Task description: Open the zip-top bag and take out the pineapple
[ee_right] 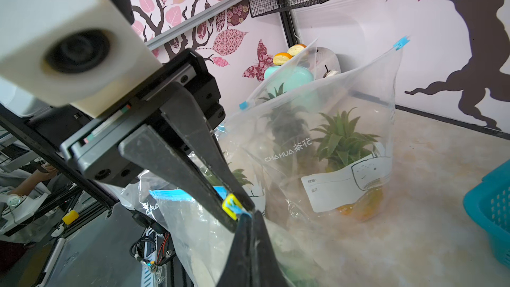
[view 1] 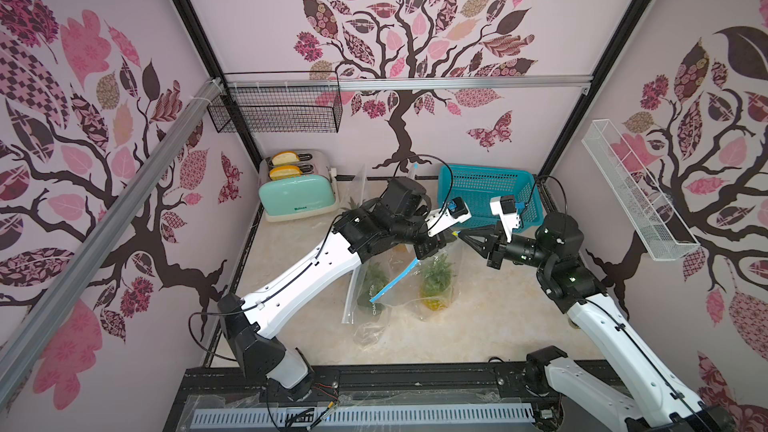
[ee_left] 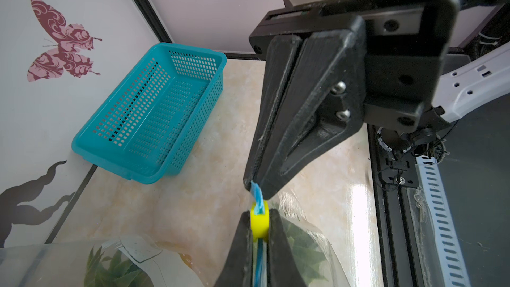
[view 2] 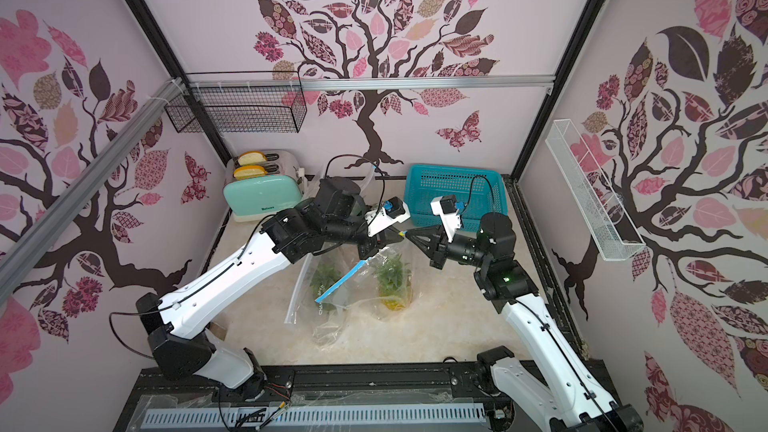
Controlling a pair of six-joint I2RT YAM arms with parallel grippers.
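Note:
A clear zip top bag [view 1: 416,312] with a blue zip strip [view 1: 396,281] hangs under my left gripper, which is shut on the bag's yellow slider [ee_left: 259,220]. Inside the bag sits a pineapple with green leaves [view 1: 437,276] and a yellow base [view 1: 434,303]. From the right, my right gripper reaches in, shut, its tips touching the short blue strip end [ee_right: 241,211] beyond the slider. Whether that end is pinched between them is unclear. In the right wrist view, the left gripper stands just beside those tips.
Another clear bag [ee_right: 340,95] stands behind, with pineapples [ee_right: 345,140] inside. An empty turquoise basket [ee_left: 154,111] sits at the back right, and a mint toaster [view 1: 300,196] at the back left. Bare counter lies to the right, under the right arm.

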